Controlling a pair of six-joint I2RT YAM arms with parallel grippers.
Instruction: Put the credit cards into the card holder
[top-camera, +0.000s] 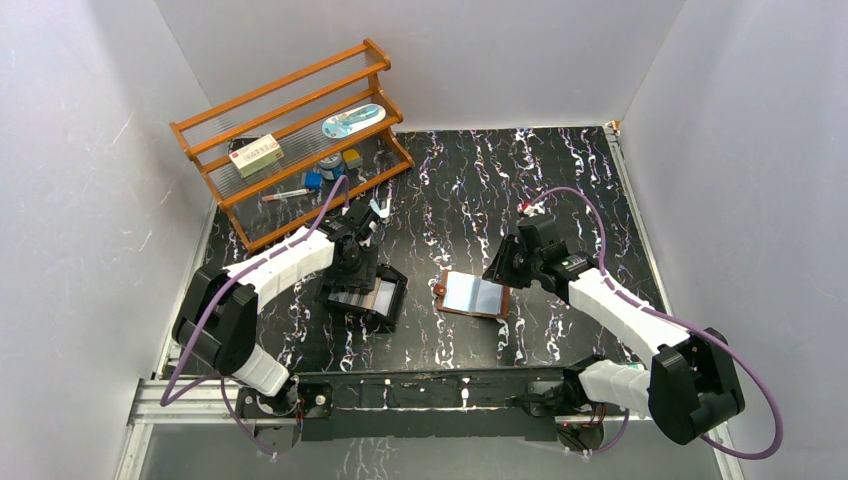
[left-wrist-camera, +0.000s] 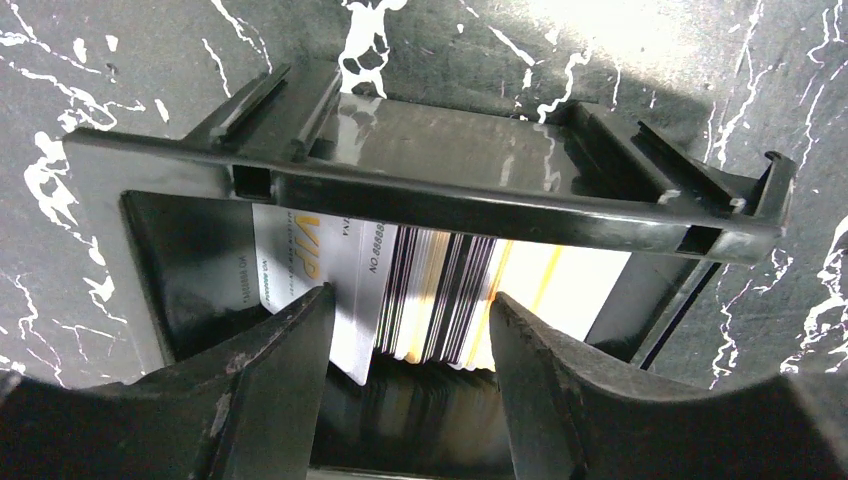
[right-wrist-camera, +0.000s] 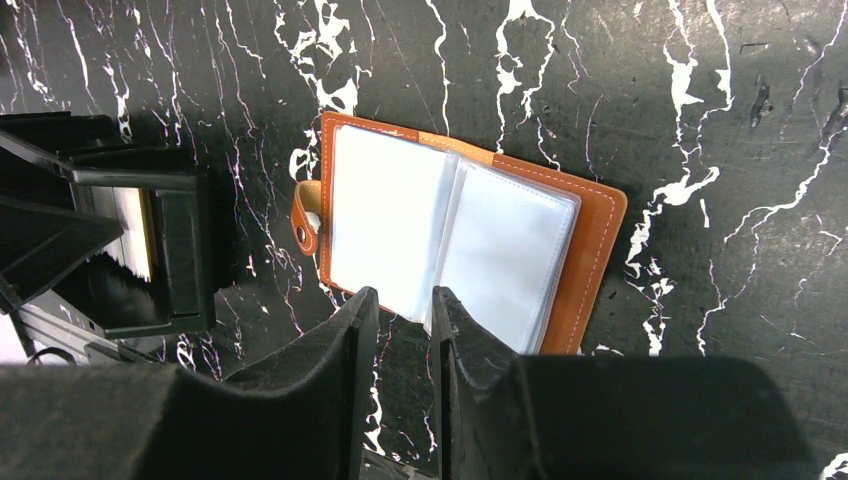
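Several credit cards (left-wrist-camera: 345, 270) stand in a row inside a black box (left-wrist-camera: 430, 195), a white VIP card leaning at the left of the row. My left gripper is open over the box, one fingertip by the VIP card and the other in front of the white and yellow cards at the right; no card is clamped. The brown card holder (right-wrist-camera: 595, 270) lies open on the table with clear sleeves and its snap strap to the left. My right gripper hovers by the holder's near edge, its fingers parted slightly, nothing visible between them.
A wooden rack (top-camera: 290, 130) with a small box (top-camera: 257, 155) and other items stands at the back left, behind my left arm. Marble tabletop lies bare between the black box and the holder, and also behind the holder.
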